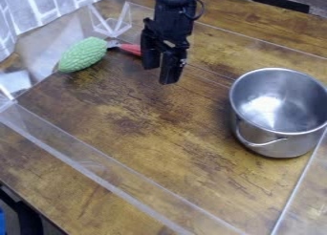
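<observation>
The black gripper (pixel 163 59) hangs from the top centre, low over the wooden table with its fingers pointing down. Whether it is open or shut is hard to make out. Behind its fingers, to the left, lies a red object (pixel 128 50), partly hidden by the gripper. A green bumpy item (pixel 82 54) lies further left.
A steel pot (pixel 276 113) stands at the right. Clear plastic walls (pixel 90 167) edge the left and near side. The middle and front of the wooden table (pixel 147 134) are bare.
</observation>
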